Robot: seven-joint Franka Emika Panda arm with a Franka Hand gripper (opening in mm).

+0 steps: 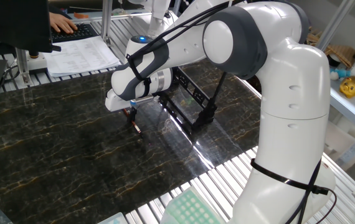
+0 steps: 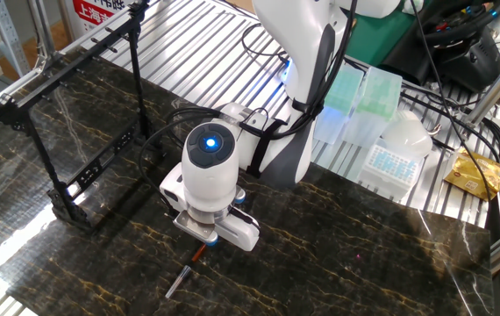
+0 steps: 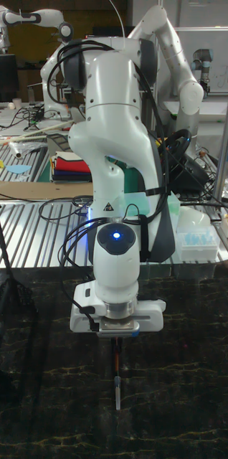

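A thin pen-like stick, brown with a pale silvery end (image 1: 138, 130), lies on the dark marbled tabletop (image 1: 53, 149). Over its brown part, my gripper (image 1: 132, 121) points down with its dark fingers at or close to the stick. In exterior view 2 the hand covers the fingers, and the stick's pale end (image 2: 177, 283) sticks out toward the front. Exterior view 3 shows the pale end (image 3: 117, 394) below the hand. Whether the fingers are apart or closed around the stick is not clear.
A black upright frame (image 2: 45, 158) stands on the tabletop beside the hand. Pale green boxes (image 2: 375, 92) and a white tube rack (image 2: 391, 167) sit on the slatted metal surface by the arm's base. Papers (image 1: 81, 57) lie at the far edge. Much of the dark tabletop is bare.
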